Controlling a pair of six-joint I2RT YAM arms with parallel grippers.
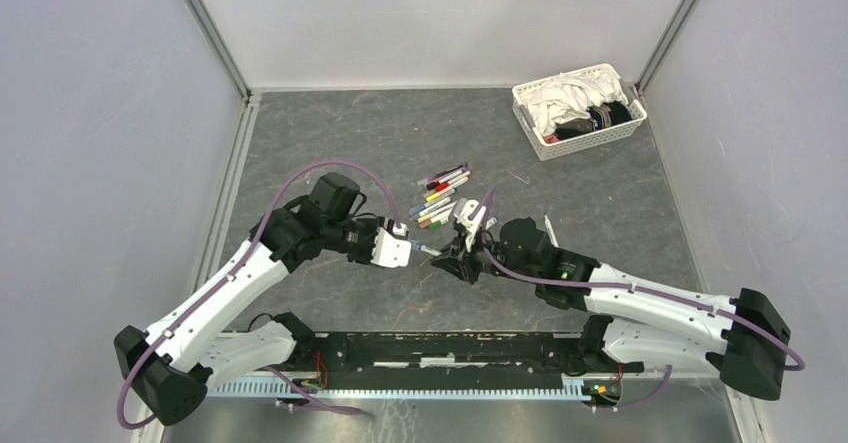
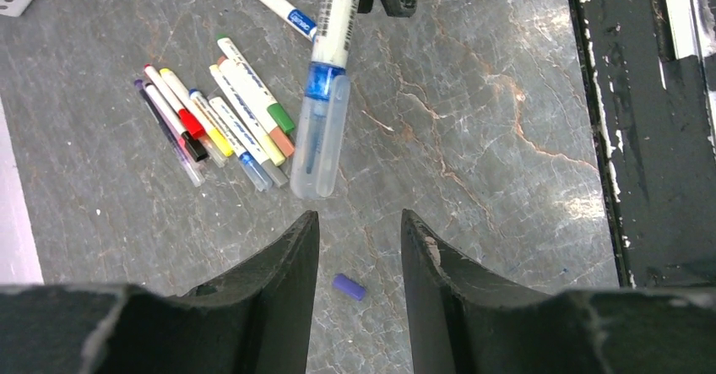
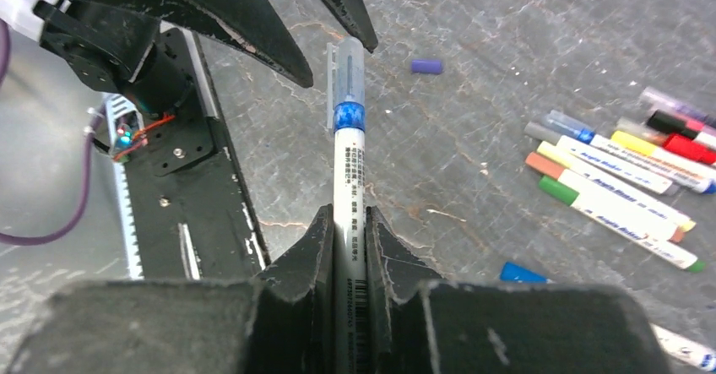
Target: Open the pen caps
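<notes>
A white marker (image 3: 349, 167) with a blue band and a clear, pale cap is held by my right gripper, which is shut around its barrel. The capped end (image 2: 321, 138) points toward my left gripper, whose two fingers stand apart with nothing between them. In the right wrist view the cap's tip lies by one left fingertip (image 3: 363, 32); whether they touch I cannot tell. Several capped markers (image 2: 221, 112) lie in a row on the grey table. Apart from them is a blue-capped marker (image 3: 675, 347).
A short purple piece (image 2: 349, 286) lies alone on the table (image 1: 330, 123). At the back right stands a white basket (image 1: 590, 147) with cloth in it. One thin white pen (image 1: 551, 230) rests behind the right arm. The table's back left is clear.
</notes>
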